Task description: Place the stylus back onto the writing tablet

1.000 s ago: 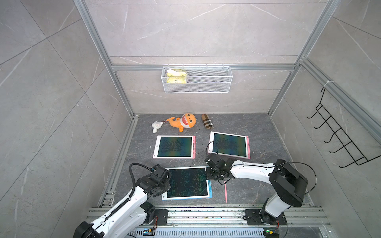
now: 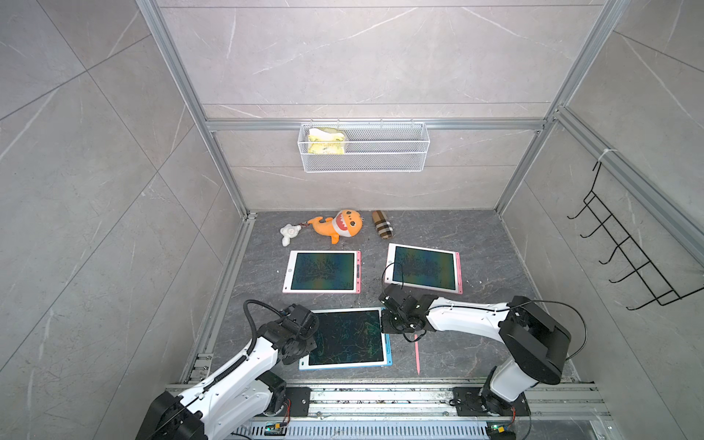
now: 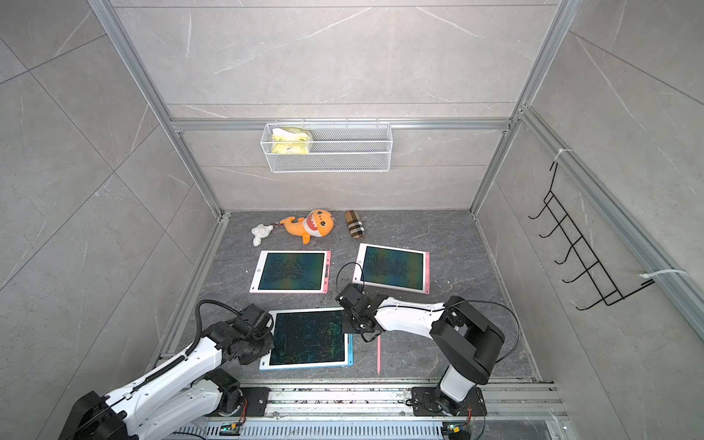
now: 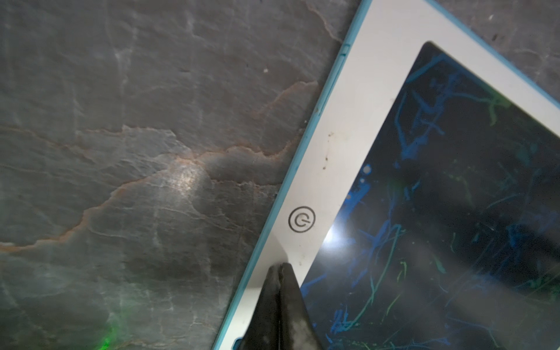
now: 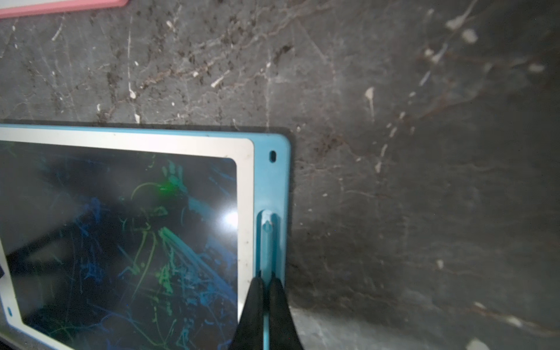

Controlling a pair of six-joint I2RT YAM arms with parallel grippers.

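The blue-edged writing tablet (image 2: 346, 338) lies flat at the front middle of the table, its dark screen covered in scribbles. In the right wrist view a blue stylus (image 5: 266, 245) lies along the slot in the tablet's right border. My right gripper is shut with its tips over that stylus; a thin blue line shows between the fingers, and whether they grip it I cannot tell. The stylus's lower part is hidden by them. My left gripper is shut and empty over the tablet's white left border, below the power mark.
A pink stylus (image 2: 417, 355) lies on the table right of the tablet, partly under the right arm. Two pink-edged tablets, one at left (image 2: 322, 272) and one at right (image 2: 424, 268), lie behind. Soft toys, including an orange shark (image 2: 336, 225), sit at the back.
My left arm has shifted slightly to the right at the tablet's left edge. The right arm shows almost no movement, and the tablet and pink stylus stay where they were.
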